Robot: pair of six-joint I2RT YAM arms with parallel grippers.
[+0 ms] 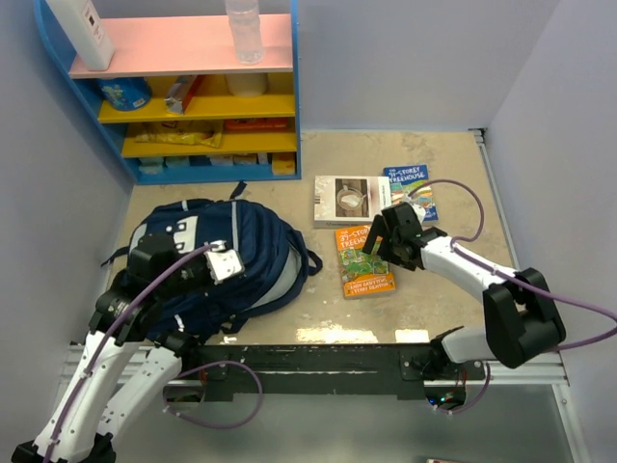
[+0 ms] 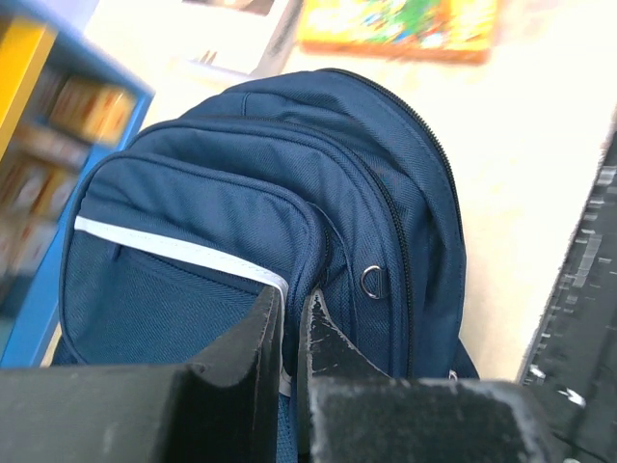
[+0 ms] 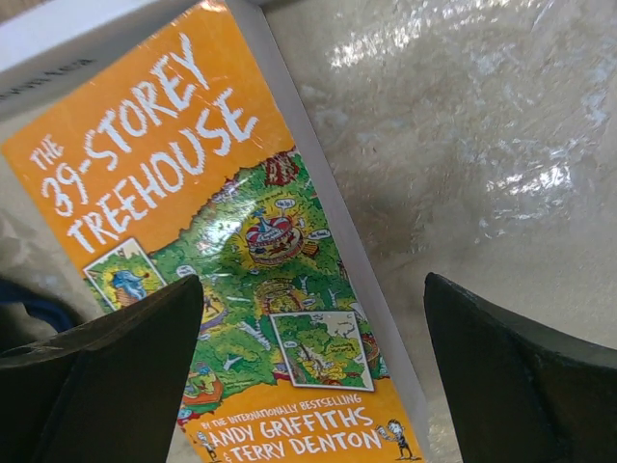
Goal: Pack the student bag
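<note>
The navy student bag (image 1: 255,246) lies on the floor at the left. My left gripper is shut on a fold of the bag's fabric, by its white-trimmed pocket. An orange book (image 1: 364,275), titled "The 39-Storey Treehouse", lies flat on the floor right of the bag. Over that book hovers my right gripper, open, its fingers apart with nothing held between them. A white book (image 1: 342,203) with a cup picture and a blue book (image 1: 410,178), partly covered by the right arm, lie behind the orange one.
A blue shelf unit (image 1: 297,96) with bottles and packets stands at the back left. Grey walls close in both sides. Bare floor (image 1: 439,318) shows right of the orange book, and a dark bar (image 1: 308,362) runs along the front edge.
</note>
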